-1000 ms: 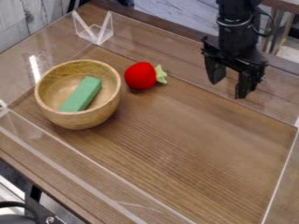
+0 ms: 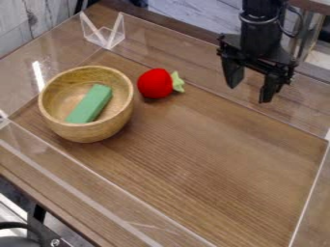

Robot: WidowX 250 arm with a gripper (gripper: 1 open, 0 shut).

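My arm stands at the back right, its black gripper (image 2: pixel 250 72) hanging low over the tabletop, fingers pointing down; whether it is open or shut is hard to make out. To its left lies a red object (image 2: pixel 154 83) with a pale green tip. A wooden bowl (image 2: pixel 116 121) at the left holds a green bar (image 2: pixel 89 104).
A small clear plastic stand (image 2: pixel 103 31) is at the back left. The wooden table (image 2: pixel 194 183) is bare across the centre, front and right. A wall edge runs along the back.
The arm and gripper have shifted slightly over the last second. The red object, bowl and green bar have stayed put.
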